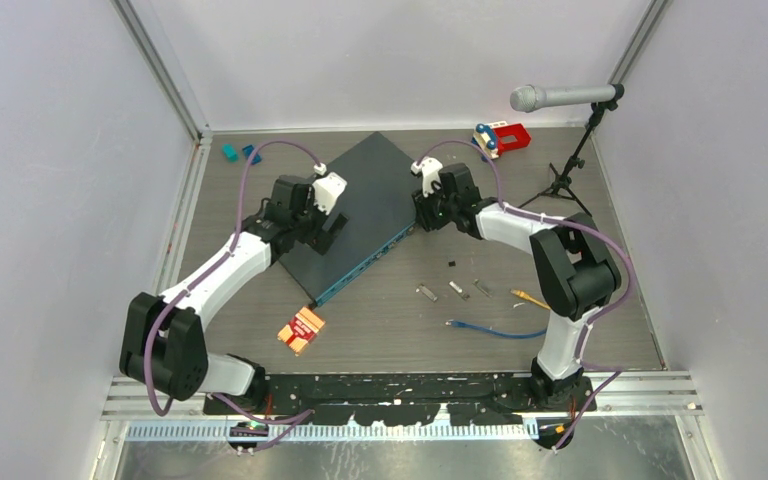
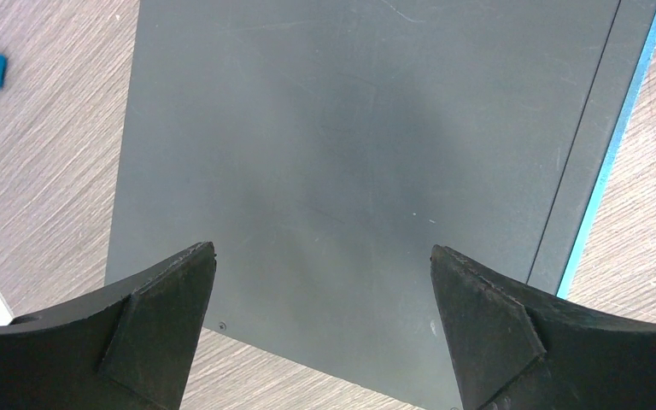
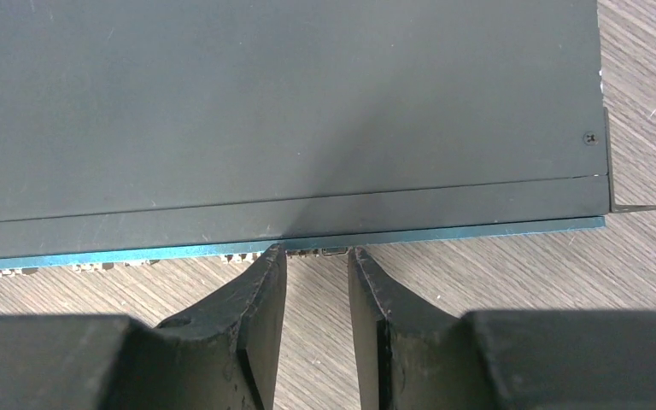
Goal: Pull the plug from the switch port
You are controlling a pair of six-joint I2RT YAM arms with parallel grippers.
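Observation:
The dark switch lies diagonally on the table, its blue-edged port side facing front-right. My right gripper is at that edge, fingertips part open around a small metal piece along the port row; whether it is a plug is unclear, as the edge covers most of it. My left gripper stands open over the switch's top, nothing between its fingers.
Small modules, a blue cable, a yellow cable and a snack box lie toward the front. A microphone stand and red toy are at the back right.

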